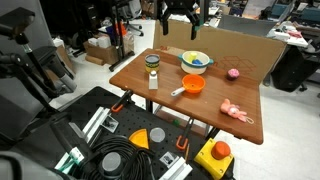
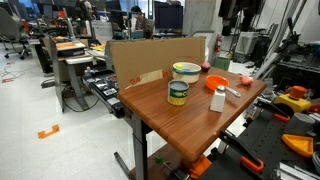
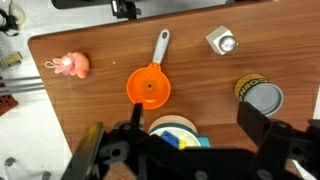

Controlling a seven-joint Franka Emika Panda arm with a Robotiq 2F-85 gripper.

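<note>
High over the wooden table, my gripper [image 1: 179,22] hangs open, its fingers spread wide and nothing between them; exterior view 2 also has the gripper [image 2: 238,20] above the surface. In the wrist view, a pale bowl [image 3: 174,122] with blue and yellow contents lies partly hidden below the gripper. Just in front of it is an orange bowl [image 3: 148,88], with a light-handled utensil [image 3: 162,46] reaching to its rim. A tin can [image 2: 178,93] and a white-capped bottle [image 2: 218,98] stand upright on the table, apart from the bowls.
A pink toy [image 1: 234,110] lies on the table's right side, with a dark red round object [image 1: 233,73] farther back. Cardboard panels [image 1: 225,47] wall off the back edge. Bare wood [image 1: 215,120] shows at the front right.
</note>
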